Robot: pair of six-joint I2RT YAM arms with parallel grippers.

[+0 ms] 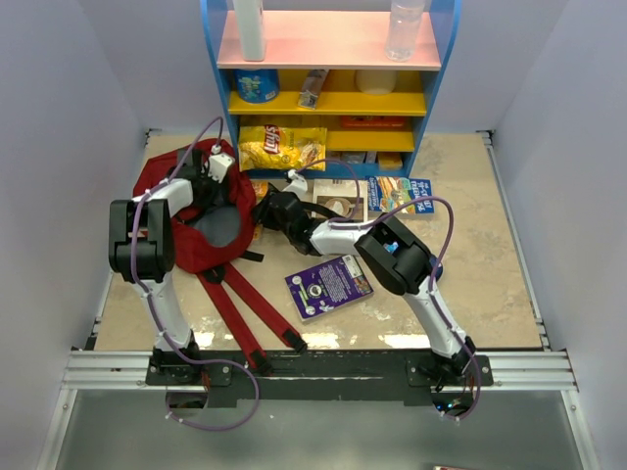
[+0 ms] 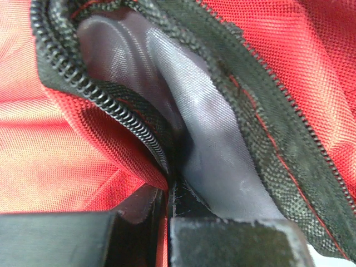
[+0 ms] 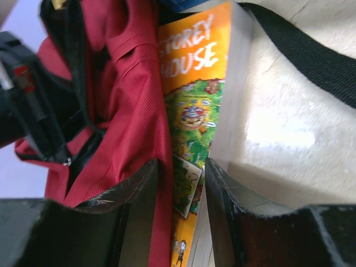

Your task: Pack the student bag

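Note:
The red bag (image 1: 201, 257) lies on its back at the left, mouth open with a grey lining (image 2: 217, 150). My left gripper (image 1: 204, 188) is inside the bag's outline; its fingers (image 2: 233, 239) are shut on the red fabric by the zip. Beside the bag's right side, partly under its red cloth, is an orange-and-green book (image 3: 194, 108) reading "STOREY HOUSE". My right gripper is open over this book: one finger lies against the bag cloth, the other along the book's pale edge. Whether the book is touched cannot be told.
A purple book (image 1: 329, 287) lies front centre; a pale book (image 1: 338, 199) and a blue book (image 1: 400, 194) lie by the shelf (image 1: 333, 103). Red straps (image 1: 257, 308) trail toward the front edge. Floor at the right is clear.

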